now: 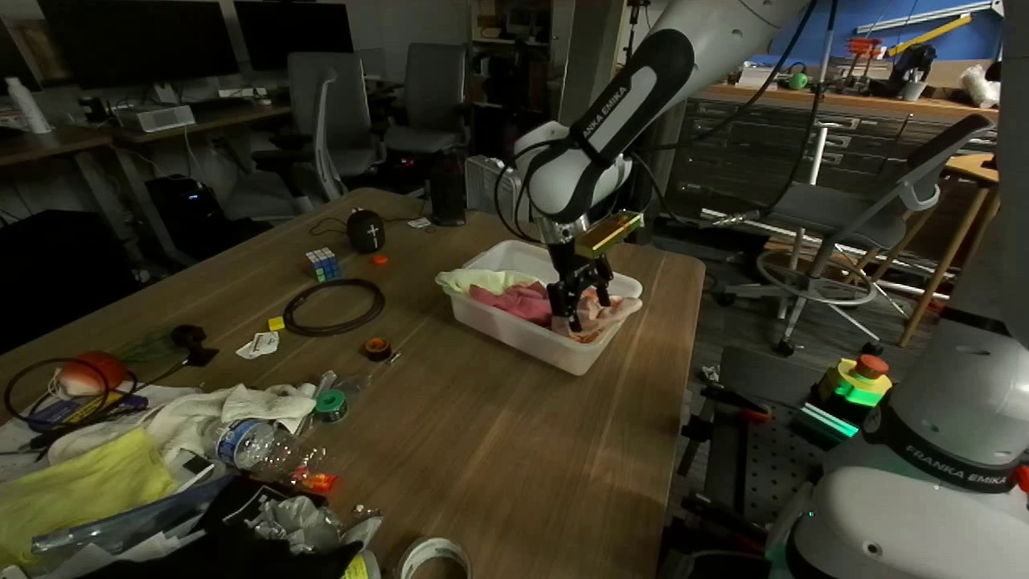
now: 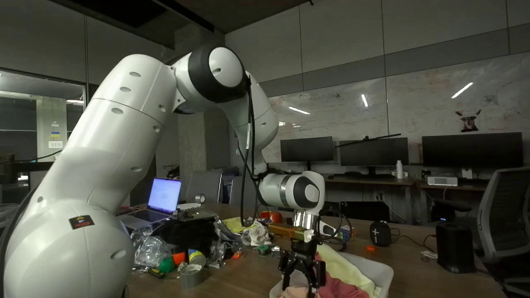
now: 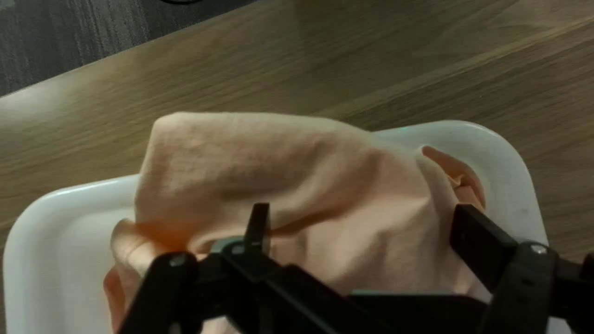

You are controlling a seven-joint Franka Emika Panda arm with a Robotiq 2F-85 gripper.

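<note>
A white plastic tub [image 1: 540, 346] on the wooden table holds three cloths. The peach cloth [image 3: 278, 161] lies at the end nearest the table's edge and drapes over the rim. Beside it are a pink cloth [image 1: 521, 302] and a pale yellow cloth [image 1: 489, 280], which fills the far end. My gripper points down over the peach cloth, its fingers spread wide with the cloth's folds below and between them. In exterior view 1 the fingertips reach down into the tub; whether they touch the fabric I cannot tell.
Clutter crowds the table's left side: a bottle [image 1: 256, 444], a yellow cloth [image 1: 92, 487] and wrappers. A cable coil [image 1: 334, 330], a puzzle cube [image 1: 324, 264] and a black speaker [image 1: 366, 232] stand left of the tub. Bare tabletop [image 1: 540, 453] lies in front of it.
</note>
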